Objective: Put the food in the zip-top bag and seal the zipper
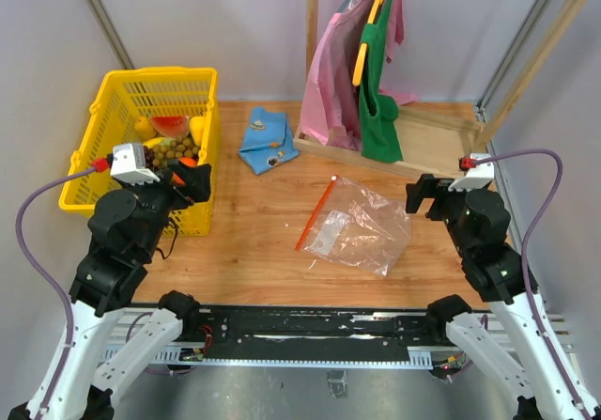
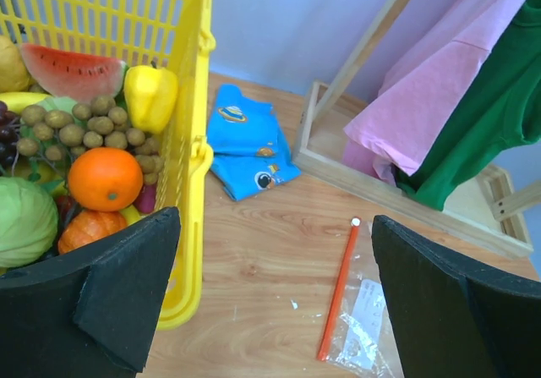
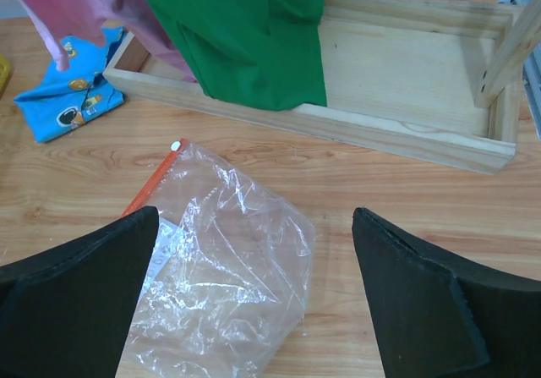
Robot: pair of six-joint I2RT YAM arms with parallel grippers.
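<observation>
A yellow basket (image 1: 84, 191) at the left holds toy food: a watermelon slice (image 2: 72, 73), a yellow pepper (image 2: 150, 97), an orange (image 2: 105, 178), a cabbage (image 2: 24, 217) and several other pieces. A clear zip bag (image 1: 366, 232) with an orange zipper (image 2: 336, 293) lies flat and empty on the table, right of the basket. My left gripper (image 1: 190, 183) is open above the basket's right part, empty. My right gripper (image 1: 421, 194) stands open to the right of the bag, above the table, with nothing between its fingers.
A folded blue cloth (image 1: 266, 136) lies at the back middle. A wooden rack (image 1: 441, 147) with hanging pink and green garments (image 1: 376, 119) fills the back right. Bare table (image 1: 254, 251) shows between basket and bag.
</observation>
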